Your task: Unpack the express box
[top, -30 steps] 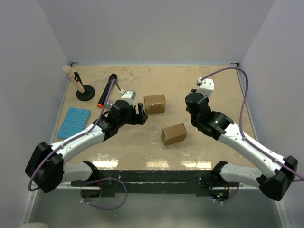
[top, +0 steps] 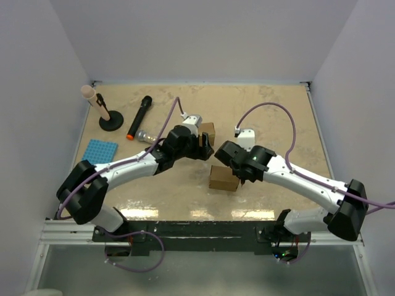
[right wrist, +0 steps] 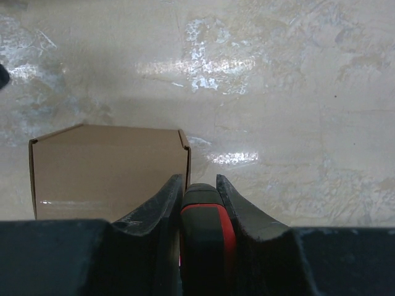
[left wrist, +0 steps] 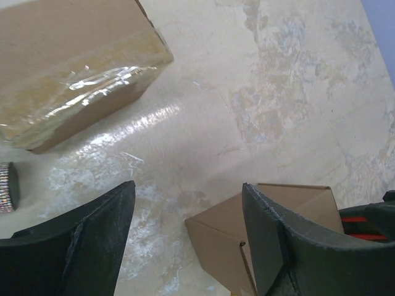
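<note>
The front cardboard box (top: 221, 179) stands below my right gripper (top: 239, 169), which is shut on a black-and-red tool (right wrist: 202, 228) held at the box's right side in the right wrist view. My left gripper (top: 203, 148) is part open with nothing visible between its fingers, above and left of that box; in the left wrist view, the box (left wrist: 210, 228) is at lower right. A second taped box (left wrist: 68, 74) lies at upper left in that view, partly hidden behind my left gripper in the top view.
A blue pad (top: 97, 152), a black microphone-like cylinder (top: 140, 115), a clear bottle (top: 147, 137) and a black stand with a pale cylinder (top: 110, 120) occupy the table's left. The back right of the table (top: 290, 117) is clear.
My right gripper has come left and down onto the front box, which has turned slightly. My left gripper has moved right, toward the space between the boxes.
</note>
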